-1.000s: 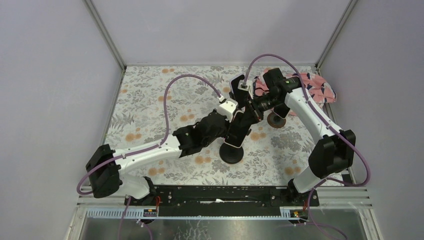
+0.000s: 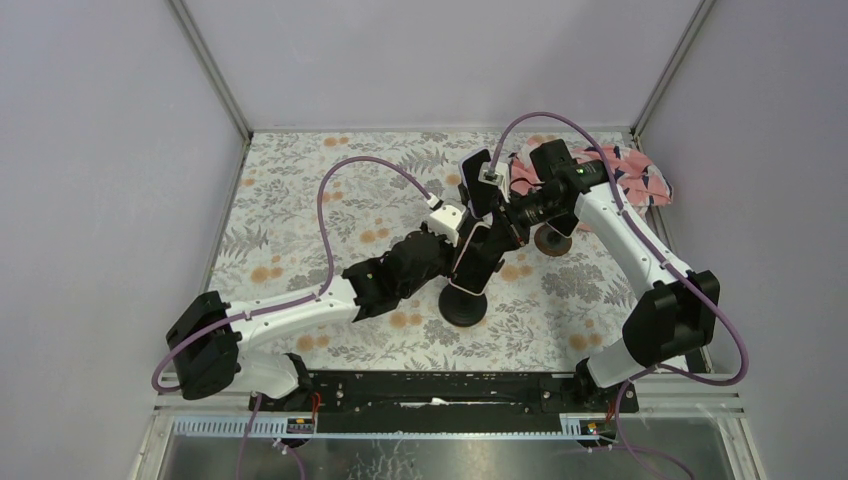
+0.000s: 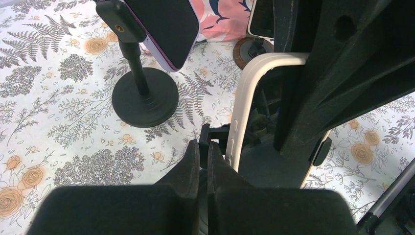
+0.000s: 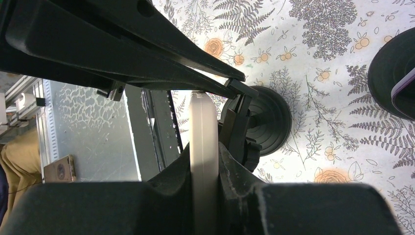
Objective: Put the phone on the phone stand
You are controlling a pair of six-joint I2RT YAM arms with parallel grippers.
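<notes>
A white-framed phone (image 2: 478, 262) (image 3: 259, 152) rests at the black stand (image 2: 462, 310) (image 4: 271, 122) in the middle. My right gripper (image 2: 505, 225) is shut on the phone's white edge. My left gripper (image 2: 445, 245) is shut beside the phone's left side, at the top of a black part of the stand; exactly what lies between its fingertips is partly hidden.
A second stand (image 3: 147, 103) holds a purple phone (image 3: 169, 32) behind. A third phone (image 3: 259, 19) on a wooden-based stand (image 2: 553, 243) and a pink cloth (image 2: 640, 175) are at the back right. The left of the table is clear.
Over the last second, my left gripper moved slightly left and down in the top view. The right arm shifted slightly.
</notes>
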